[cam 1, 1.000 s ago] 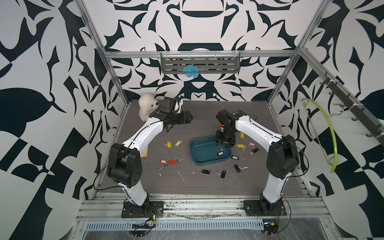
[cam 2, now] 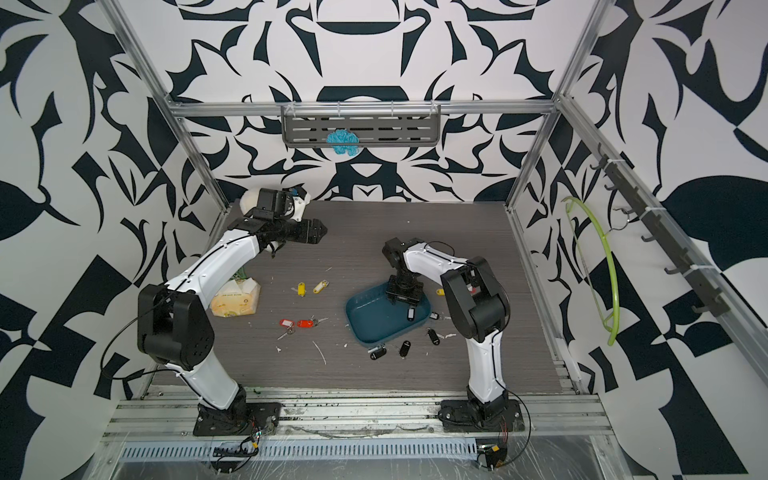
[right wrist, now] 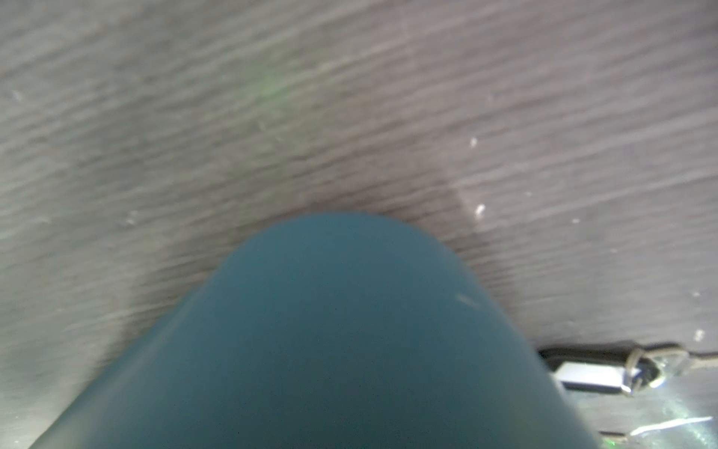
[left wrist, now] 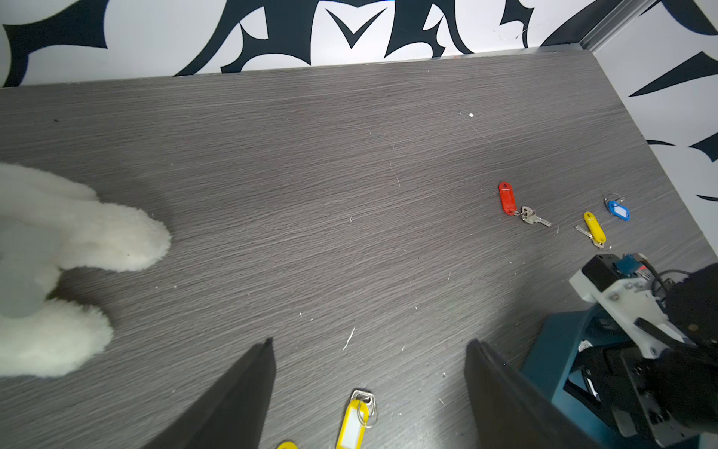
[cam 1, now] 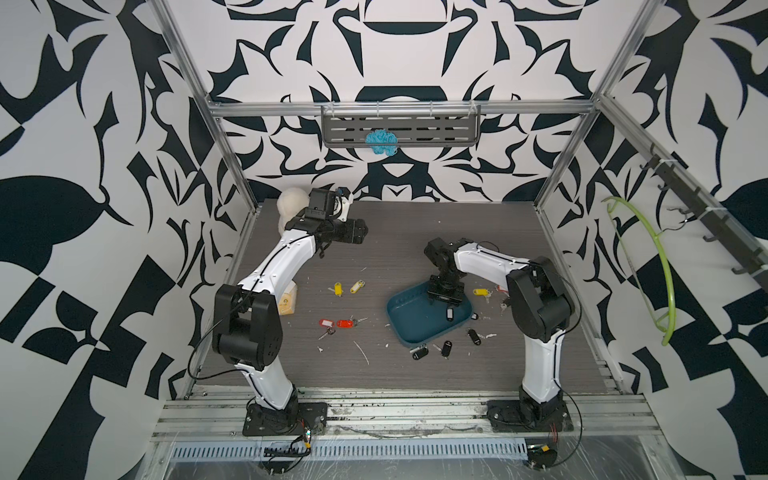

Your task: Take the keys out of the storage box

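Observation:
The blue storage box (cam 1: 400,329) stands turned at an angle right of the table's middle. In it lies a black tag with a white label (cam 1: 450,314), at the right end. My right gripper (cam 1: 445,291) is lowered at the box's back right part, just behind the tag, apparently open; nothing shows held. In the right wrist view, a blurred box wall (right wrist: 351,336) fills the lower middle and no fingers show. Any key on the tag is hidden. Well left of the box, my left gripper is open above the table, with nothing held between its fingers.
Black key tags (cam 1: 446,349) lie close in front of the box. Red tags (cam 1: 345,324) and yellow tags (cam 1: 338,289) are to its left, with more colored tags (left wrist: 508,198) behind and right. A white plush (left wrist: 89,232) sits back left. The back middle is clear.
The box has turned and shifted toward the front, nudging nearby black tags. My right gripper has moved lower and toward the front. The left arm has drawn back slightly leftward.

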